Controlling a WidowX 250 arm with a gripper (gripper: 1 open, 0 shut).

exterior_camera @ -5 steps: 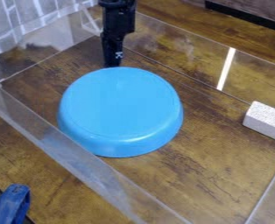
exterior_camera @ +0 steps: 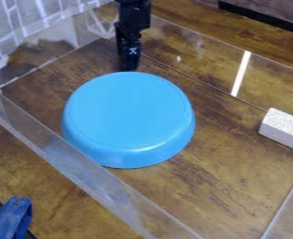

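Note:
A large blue round basin (exterior_camera: 128, 119), bottom side up, sits on the wooden floor of a clear-walled enclosure in the middle of the view. Behind it, near the back left corner, the black gripper (exterior_camera: 128, 63) hangs low, just above or at the floor. Its fingertips are small and dark, so whether they are apart cannot be made out.
A white block (exterior_camera: 284, 129) lies at the right edge. A blue object (exterior_camera: 12, 218) is at the lower left, outside the clear wall. Bare wooden floor (exterior_camera: 212, 177) surrounds the basin on the right and front.
The gripper has shifted very slightly at the back of the enclosure. The basin and other objects have not moved.

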